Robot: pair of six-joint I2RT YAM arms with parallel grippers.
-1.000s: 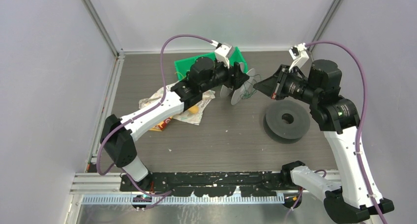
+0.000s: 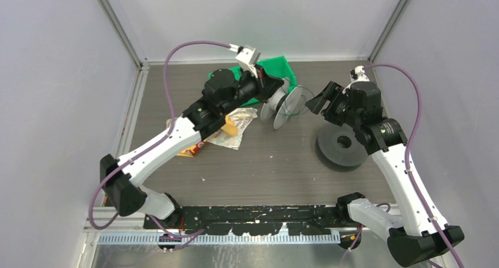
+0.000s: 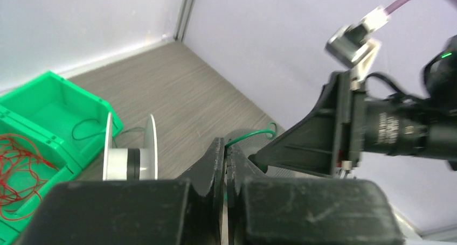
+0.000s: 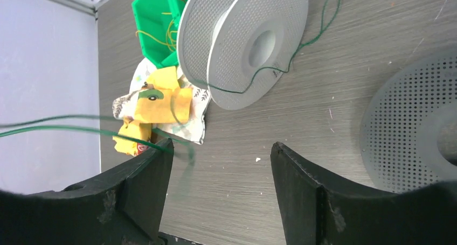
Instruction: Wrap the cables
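A spool with pale discs (image 2: 288, 108) (image 4: 245, 67) stands upright on the table, before the green bin. Thin green cable (image 4: 297, 50) drapes over its near disc. In the left wrist view, my left gripper is shut with green cable (image 3: 249, 134) pinched at its tips, one end reaching toward the right gripper. My right gripper has its fingers apart, to the right of the spool. Two blurred green strands cross its left finger (image 4: 153, 172); the space between the fingers looks empty.
A green bin (image 3: 75, 107) holds red cables (image 3: 24, 172) and stands at the back. Yellow packaging (image 4: 161, 102) lies left of the spool. A grey disc (image 2: 343, 145) rests flat at the right. The front middle of the table is clear.
My right gripper has opened and turned, its arm shifting slightly left. My left gripper, apart a second ago, is shut now and has moved back and to the left.
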